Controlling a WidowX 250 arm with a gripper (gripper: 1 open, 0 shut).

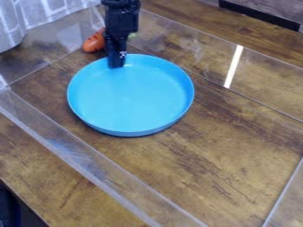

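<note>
A large blue plate (130,99) lies on the wooden table, left of centre. My dark gripper (117,57) reaches down from the top at the plate's back rim, its tips low at or just over the rim. Whether it is open or shut, or holds the rim, is hard to tell. Behind it, partly hidden, lies an orange carrot-like object (96,42) with a bit of green.
Clear plastic barriers run along the left and right of the work area. A white bulky object (18,18) fills the upper left corner. The wooden table (207,168) is bare to the right and front of the plate.
</note>
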